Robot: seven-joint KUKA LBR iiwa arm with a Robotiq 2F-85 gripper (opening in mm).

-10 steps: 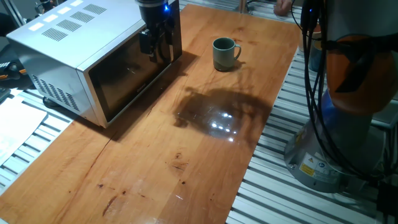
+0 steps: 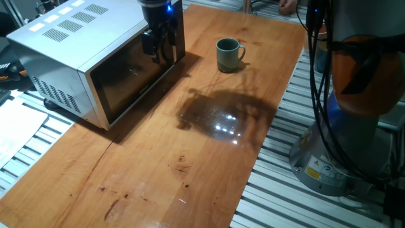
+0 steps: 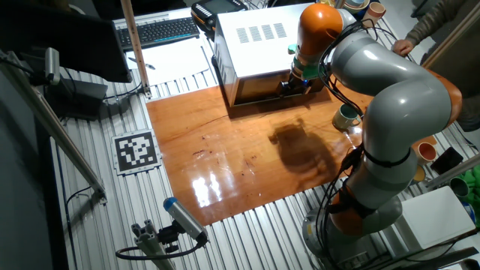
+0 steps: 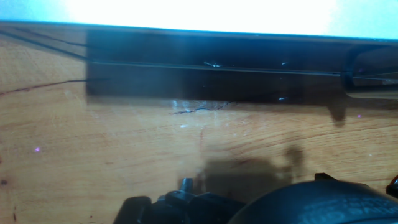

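In front of the right half of the microwave [image 2: 69, 31] hangs my gripper [image 2: 162, 56], pointing downward and clear of the tabletop. Its dark fingers stand close to the microwave front, and whether they touch it or how far they are apart does not show clearly. The microwave's dark door appears closed, and part of its handle [image 4: 349, 73] shows at the right of the wrist view. A green mug [image 2: 228, 56] stands upright on the wooden table [image 2: 152, 183], apart from the gripper, its handle to the right in exterior view 1.
The front and middle of the table are bare. My arm's base [image 2: 323, 164] stands on the slatted metal surface beside it. A person's hand [image 3: 403, 48] rests near the far edge. Cups and a white box [image 3: 435, 221] lie beyond the arm.
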